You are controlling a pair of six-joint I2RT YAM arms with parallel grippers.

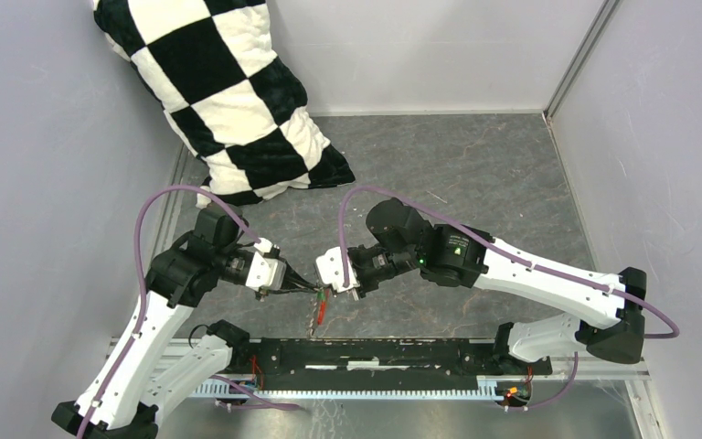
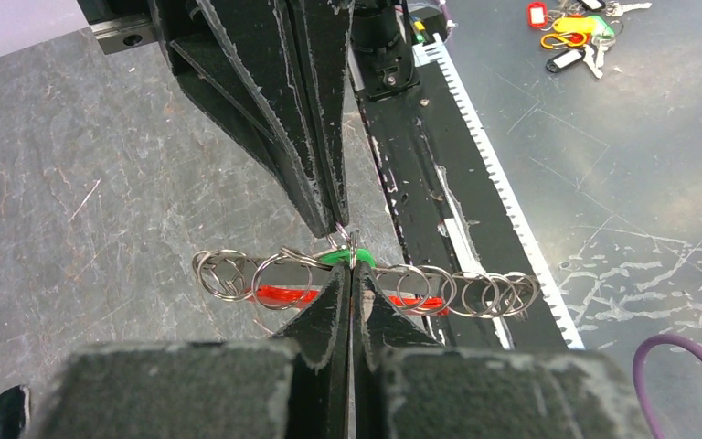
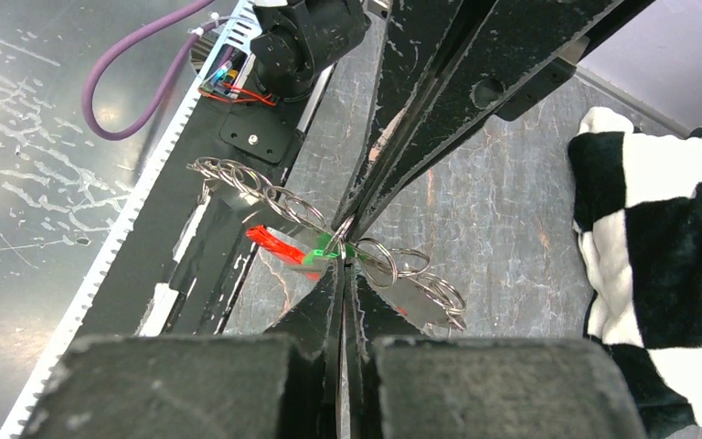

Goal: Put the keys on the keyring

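Note:
My left gripper [image 1: 316, 290] and right gripper [image 1: 326, 288] meet tip to tip above the floor, both shut. A thin metal ring [image 2: 354, 245] runs edge-on into the left fingertips in the left wrist view. Another small ring [image 3: 341, 236] rises from the right fingertips in the right wrist view. At this point a flat metal strip is held crosswise, with a row of several metal rings [image 3: 239, 174] along it, a green piece [image 3: 322, 253] and a red piece [image 3: 276, 245]. Whether the two gripped rings are linked, I cannot tell. No key is clearly seen on the hanging rings.
A loose pile of keys and coloured tags [image 2: 588, 35] lies on the shiny floor beyond the white toothed strip [image 2: 503, 169]. A black rail [image 1: 366, 366] crosses in front of the arms. The checkered pillow [image 1: 228, 101] leans at the back left. Grey floor behind is clear.

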